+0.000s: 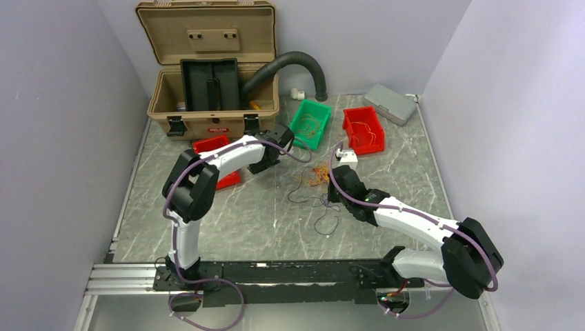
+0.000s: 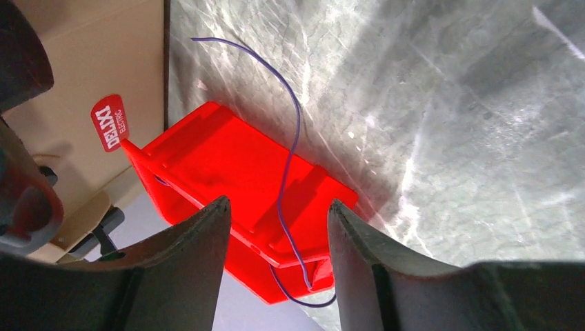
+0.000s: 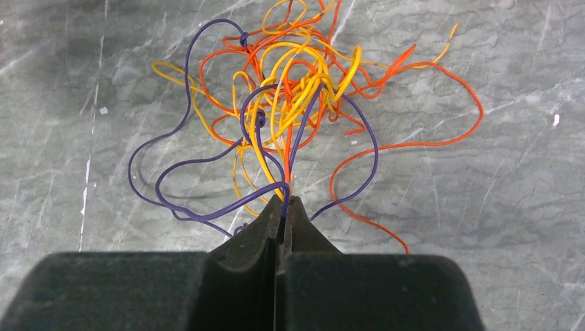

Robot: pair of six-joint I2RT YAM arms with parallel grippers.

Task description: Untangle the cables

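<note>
A tangle of orange, yellow and purple cables (image 3: 296,89) lies on the grey table. Strands of all three colours converge at the tips of my right gripper, which is shut on them; its exact grip is partly hidden. Purple loops (image 1: 324,201) spread toward the table front. My left gripper is over the left red bin (image 2: 227,155), its fingers apart and nothing gripped. A separate purple cable (image 2: 298,117) runs from the table across this bin, passing in view between the fingers. Another bit of purple cable (image 2: 293,298) shows at the bin's lower side.
A green bin (image 1: 301,143) and a right red bin (image 1: 366,149), both with cables in them, stand behind the tangle. The tan toolbox (image 1: 200,125) rises close behind the left red bin. A grey case (image 1: 390,103) sits back right. Front-left table is clear.
</note>
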